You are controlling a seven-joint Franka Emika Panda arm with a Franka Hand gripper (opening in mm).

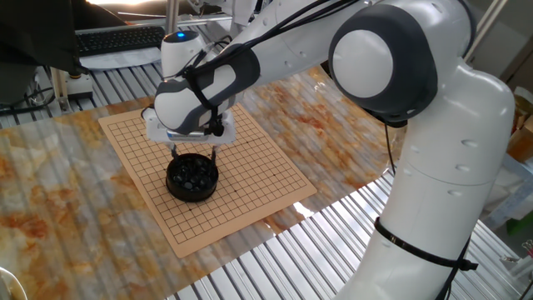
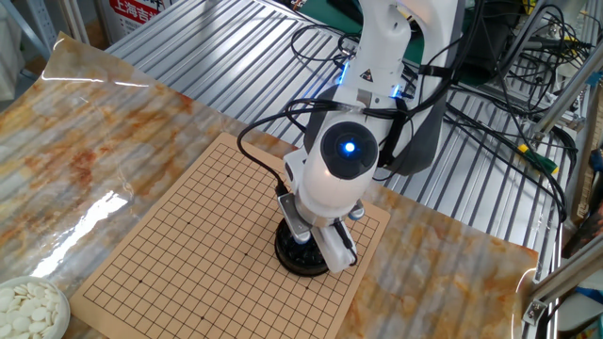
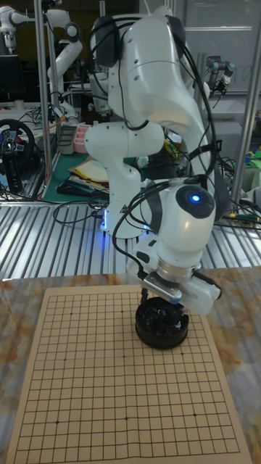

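Note:
A round black bowl (image 1: 192,190) filled with black stones stands upright on the tan grid board (image 1: 250,179). My gripper (image 1: 194,152) is open over the bowl's far side in the first exterior view, its two fingers spread almost as wide as the bowl. Both fingertips come down close to the far rim; whether they touch it I cannot tell. From above, in the second exterior view, the hand covers much of the bowl (image 2: 294,263). In the third exterior view one dark finger (image 3: 144,295) shows by the left rim, and the hand hides the other.
A white bowl (image 2: 64,320) of white stones sits beside the board at the lower left of the second exterior view. Around the bowl the board is empty. Marbled sheet (image 1: 75,200) surrounds the board, with ribbed metal (image 1: 275,262) beyond it.

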